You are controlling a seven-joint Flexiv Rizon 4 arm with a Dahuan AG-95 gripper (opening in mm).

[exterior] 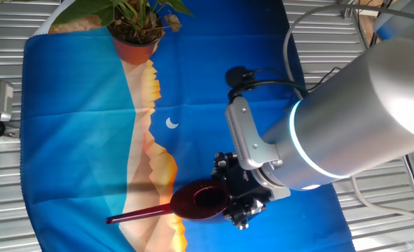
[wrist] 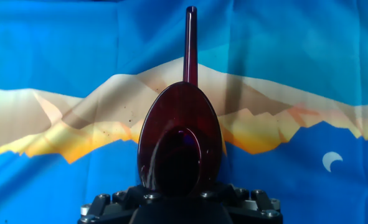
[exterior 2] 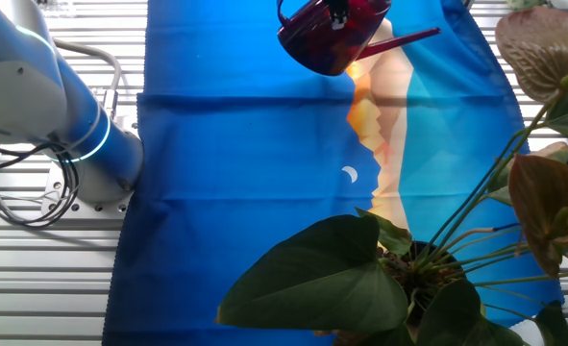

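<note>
A dark red, glossy watering can (exterior: 199, 199) with a long thin spout hangs in front of my gripper (exterior: 236, 190), which appears shut on its handle side. The grasp itself is hidden behind the can's body and the gripper housing. In exterior view 2 the can (exterior 2: 327, 38) shows at the top edge, apparently held above the cloth. From the wrist, the can (wrist: 155, 137) is seen from above with its round opening near me and its spout (wrist: 191, 46) pointing straight away.
A potted plant (exterior: 134, 50) stands at the back of the blue patterned cloth (exterior: 207, 84), its broad leaves (exterior 2: 312, 279) spreading in exterior view 2. Between can and plant the cloth is clear. Off the left edge sits a small camera (exterior: 3, 101).
</note>
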